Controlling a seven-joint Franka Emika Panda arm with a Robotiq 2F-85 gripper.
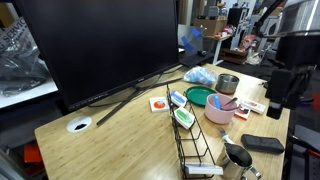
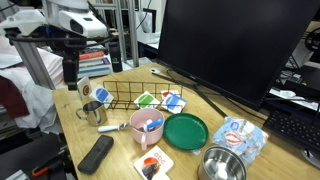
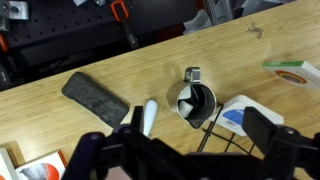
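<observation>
My gripper is open and empty, its dark fingers (image 3: 257,127) showing at the bottom of the wrist view. It hangs above the table near a metal mug (image 3: 194,102), which appears ahead of the fingers. In exterior view 2 the mug (image 2: 94,113) stands upright below the arm. A black wire rack (image 1: 188,135) sits beside the mug, with white-topped items in it. Left of the mug in the wrist view lie a spatula-like utensil (image 3: 150,116) and a dark flat block (image 3: 96,99). A pink mug (image 2: 147,134) with something blue inside stands near the rack.
A green plate (image 2: 186,131) and a steel pot (image 2: 221,165) stand beyond the pink mug. A large monitor (image 1: 110,40) borders the back of the table. The wooden tabletop (image 1: 100,150) is clear on the left in exterior view 1.
</observation>
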